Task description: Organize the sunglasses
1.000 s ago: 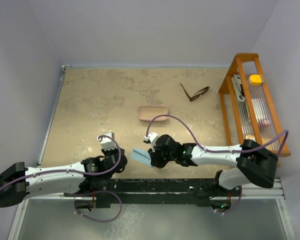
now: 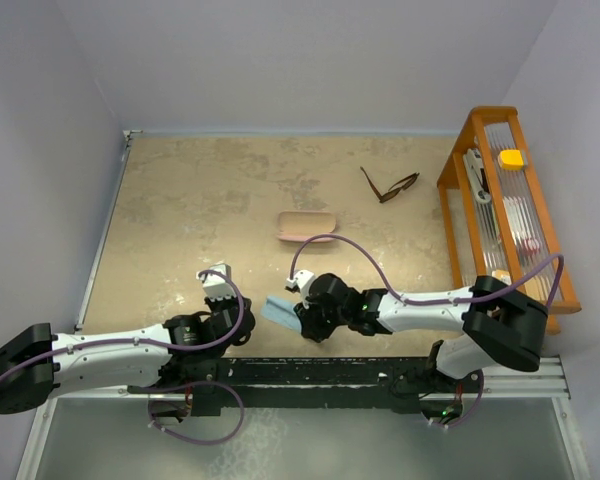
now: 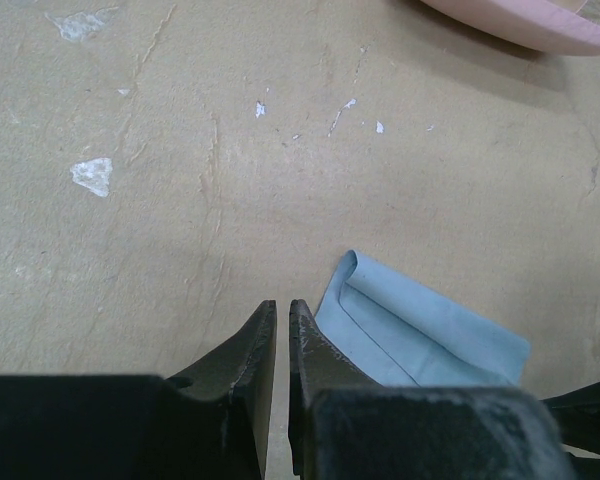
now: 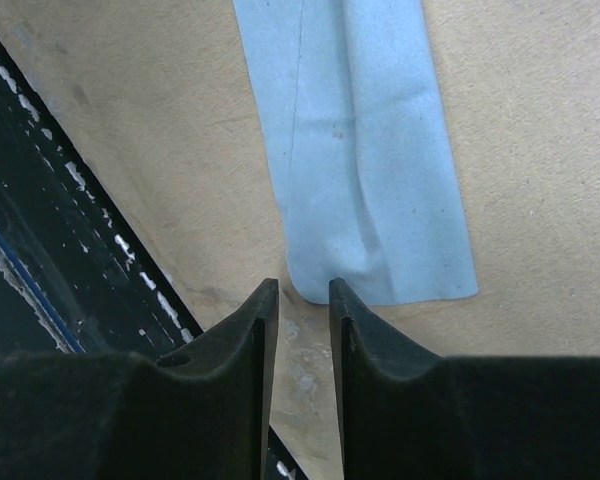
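Note:
A pair of dark sunglasses (image 2: pixel 390 190) lies at the back right of the table. A pink case (image 2: pixel 306 226) stands near the middle, also at the top of the left wrist view (image 3: pixel 520 30). A light blue cloth (image 2: pixel 278 312) lies folded at the front centre. My left gripper is shut, nothing between its fingers, just left of the cloth. My right gripper is low over the cloth's end, its fingers apart, with the cloth's edge between or just beyond the tips.
A wooden rack (image 2: pixel 455 230) with a yellow item stands along the right side. The back and left of the table are otherwise clear.
My right gripper and arm have shifted slightly toward the front of the table, over the cloth's near end. The left arm and the objects are unchanged.

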